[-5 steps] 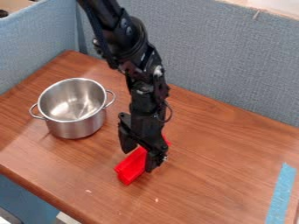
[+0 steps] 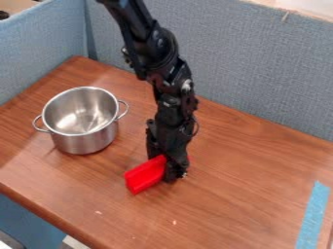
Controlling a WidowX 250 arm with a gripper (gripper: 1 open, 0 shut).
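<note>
A red block (image 2: 144,176) lies on the wooden table (image 2: 247,165), near the middle front. My black gripper (image 2: 166,160) is down over the block's back end, partly covering it. Whether its fingers are closed on the block is hard to make out. A steel pot (image 2: 81,120) with two side handles stands to the left of the gripper, apart from it.
Grey padded walls (image 2: 247,78) bound the table at the back and left. A light blue strip (image 2: 313,219) lies at the right edge. The right side of the table is mostly clear.
The red block's front end has shifted left and up, so it lies at a flatter angle. The gripper has shifted only slightly, staying at the block's back end.
</note>
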